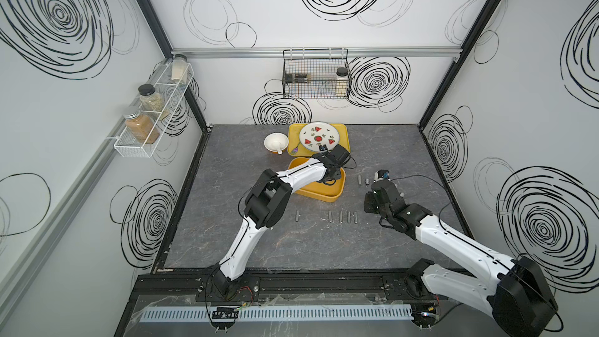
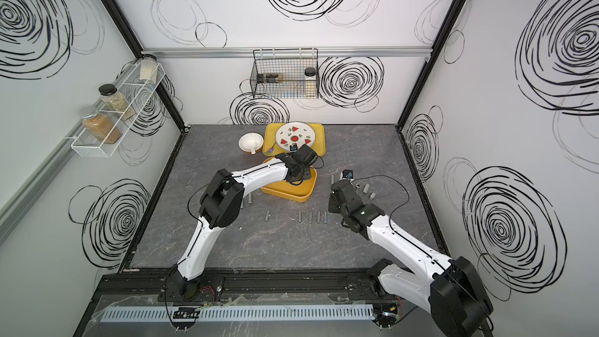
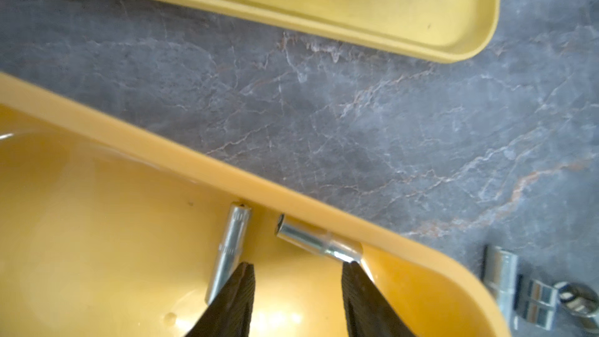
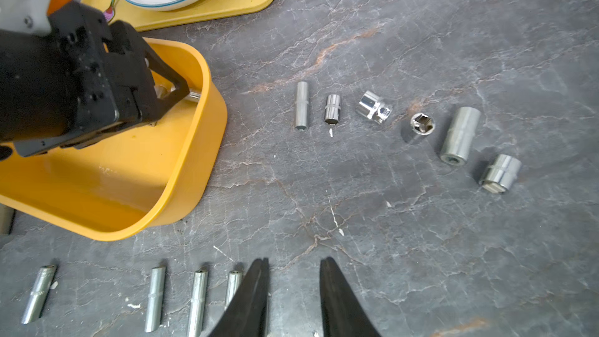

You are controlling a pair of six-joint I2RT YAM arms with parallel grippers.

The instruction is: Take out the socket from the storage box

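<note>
The orange storage box [image 3: 93, 212] holds two chrome sockets along its far wall, one upright in view [image 3: 227, 246] and one crosswise [image 3: 315, 238] in the left wrist view. My left gripper is open over them, empty. My right gripper hangs right of the box, above the table, its fingertips apart with nothing seen between them. Several more sockets lie on the table right of the box, including a long one [image 4: 460, 136], and in front of it [image 4: 197, 299].
A yellow tray [image 1: 343, 140] with a plate [image 1: 318, 132] stands behind the box, a white bowl [image 1: 275, 139] to its left. Wire baskets with jars hang on the back [image 1: 315, 87] and left walls. The table's left side [image 1: 206, 212] is clear.
</note>
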